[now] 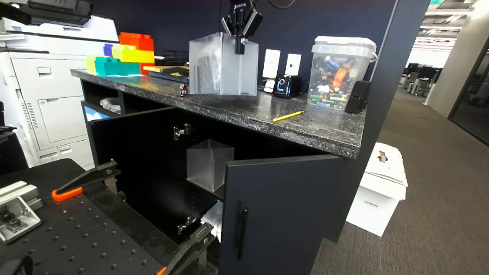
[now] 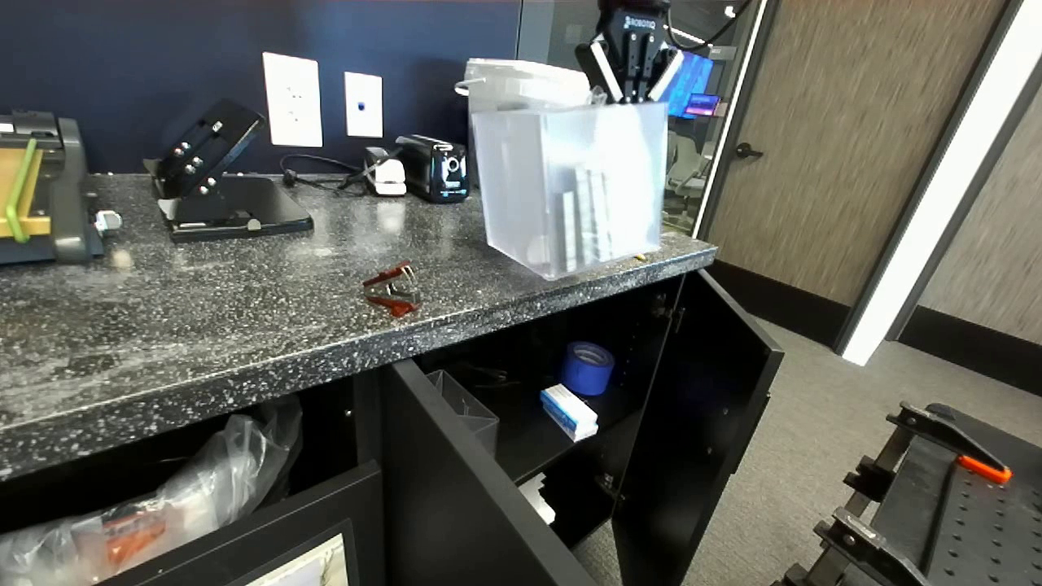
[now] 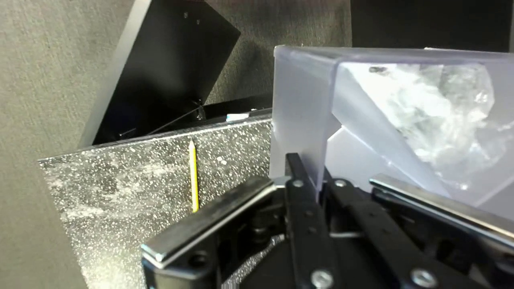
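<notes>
A translucent, open-topped square bin [image 1: 204, 68] is held over the speckled counter, with crumpled clear plastic [image 3: 436, 110] inside. My gripper [image 1: 240, 45] is shut on the bin's upper rim, one finger on each side of the wall. In the wrist view, the bin's near corner [image 3: 303, 106] rises just beyond my gripper. Exterior view 2 shows the bin [image 2: 518, 185] close to the counter's front edge; whether its base touches the counter is hard to tell.
On the counter [image 2: 244, 293] lie a yellow pencil [image 1: 287, 116] and a red staple remover [image 2: 392, 288]. A lidded tub [image 1: 339, 73] stands at the right end. Below, the cabinet doors [image 1: 279, 206] hang open, and a second clear bin [image 1: 208, 165] sits on the shelf.
</notes>
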